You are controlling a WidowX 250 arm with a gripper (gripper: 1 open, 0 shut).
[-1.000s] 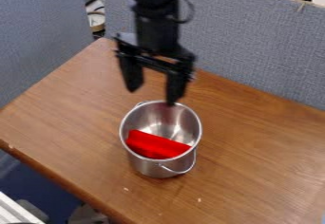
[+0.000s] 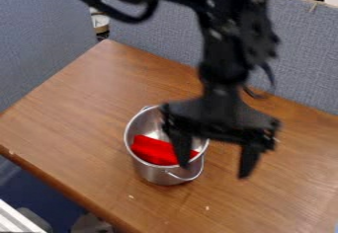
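A steel pot (image 2: 149,169) with a wire handle stands on the wooden table, a red object (image 2: 154,150) lying across its inside. My black gripper (image 2: 215,155), blurred, is open over the pot's right side, one finger above the pot and the other out to the right, hiding part of the pot's opening.
The wooden table (image 2: 69,115) is bare to the left and right of the pot. Grey padded panels (image 2: 40,39) border it at the left and back. Some clutter lies beyond the front-left edge and behind the back panel.
My gripper has swung across above the pot and now sits lower in the view and further right, its fingers spread wide. The pot and red object have not visibly moved.
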